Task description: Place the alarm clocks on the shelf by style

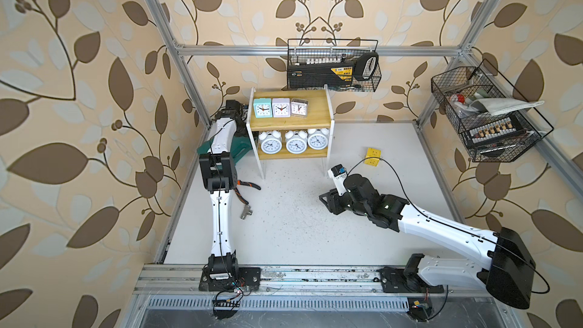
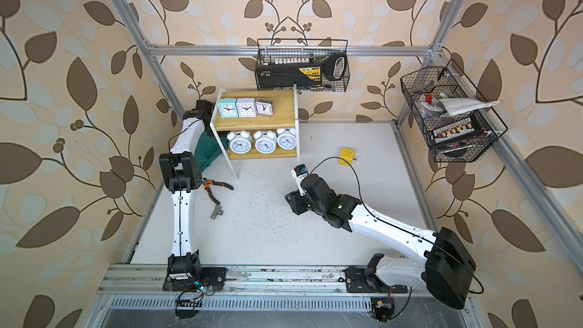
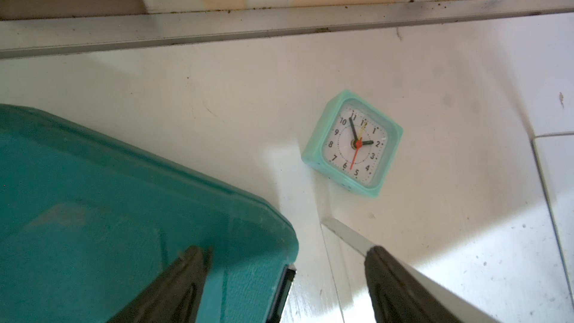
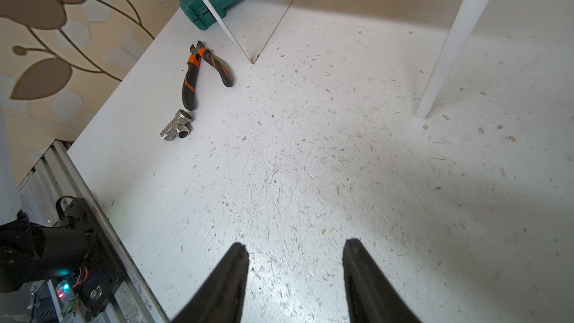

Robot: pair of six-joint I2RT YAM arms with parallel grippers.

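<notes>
A mint-green square clock point(image 3: 360, 143) lies on the floor behind the green case, seen only in the left wrist view. My left gripper is part open near it, its blurred fingers point(image 3: 394, 287) apart with no clock between them. On the shelf's top board point(image 1: 315, 106) stand a mint clock point(image 1: 262, 108), a lilac clock point(image 1: 281, 108) and a dark-framed clock point(image 1: 298, 107). The lower board point(image 1: 294, 154) bears three round white twin-bell clocks point(image 1: 296, 142). My right gripper is part open and empty over bare floor.
The green case point(image 3: 149, 215) lies close to the left gripper. Pliers point(image 4: 197, 74) and a metal fitting point(image 4: 177, 125) rest on the left of the floor. A yellow block point(image 1: 373, 156) sits right of the shelf. Floor before the shelf is clear.
</notes>
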